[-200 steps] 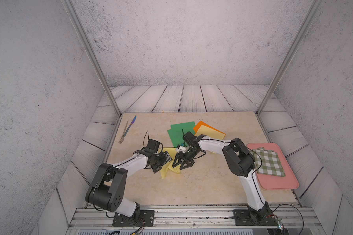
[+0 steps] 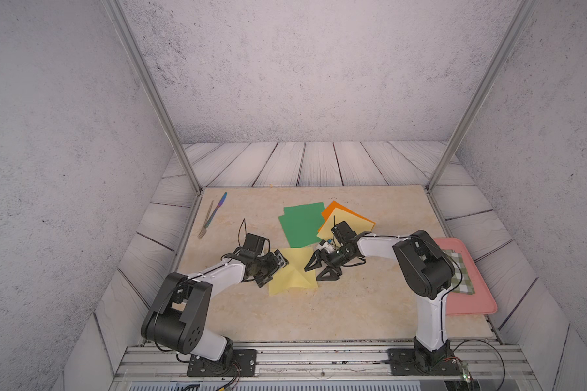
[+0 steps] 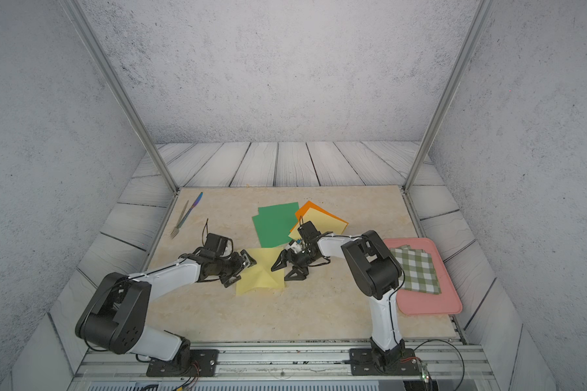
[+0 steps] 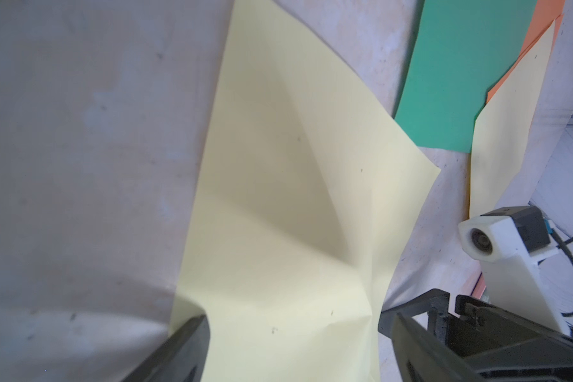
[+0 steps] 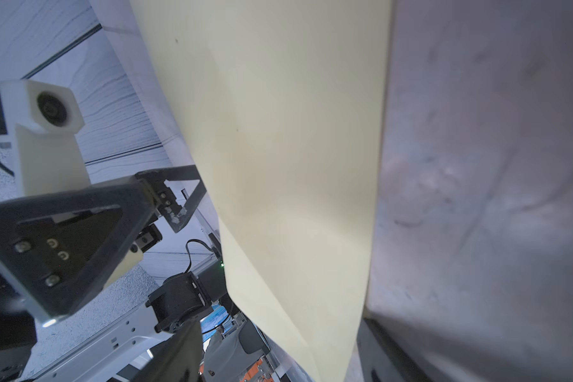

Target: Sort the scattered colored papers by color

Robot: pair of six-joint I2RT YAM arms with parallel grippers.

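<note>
A creased yellow paper lies in the middle of the table, low between my grippers. My left gripper is open at its left part. My right gripper is over its right edge, part open, with its fingers blurred in the right wrist view; I see no paper clamped. Behind them, two overlapping green papers lie beside an orange paper with a lighter yellow paper on top, partly hidden by the right arm.
A pink tray with a checked cloth is at the right. Slender utensils lie at the back left. The front of the table is clear.
My right gripper has moved rightward, and more of the yellow paper shows, spread flatter. The left gripper is almost unmoved.
</note>
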